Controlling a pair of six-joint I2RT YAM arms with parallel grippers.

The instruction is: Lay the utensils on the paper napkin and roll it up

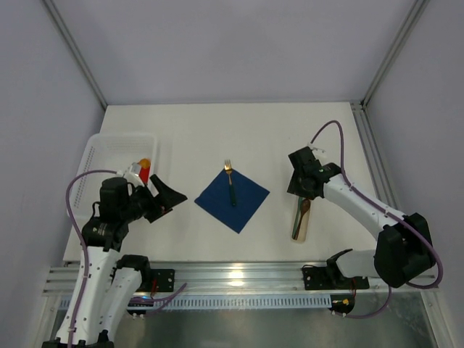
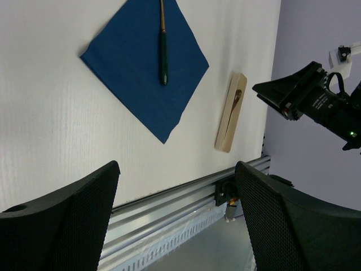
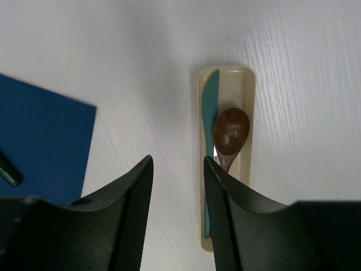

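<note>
A dark blue napkin (image 1: 250, 201) lies flat in the middle of the table, turned like a diamond. On it rests a fork (image 1: 231, 185) with gold tines and a dark green handle. To the right, a narrow tan tray (image 3: 233, 90) holds a green knife (image 3: 210, 101) and a brown spoon (image 3: 232, 131). Above this tray my right gripper stands open, its fingers apart and nothing between them. My left gripper is open and empty, over the table to the left of the napkin.
A white basket (image 1: 94, 165) with a red item (image 1: 142, 172) in it stands at the left, partly behind the left arm. Table around the napkin is bare. A metal rail (image 1: 235, 270) runs along the front edge.
</note>
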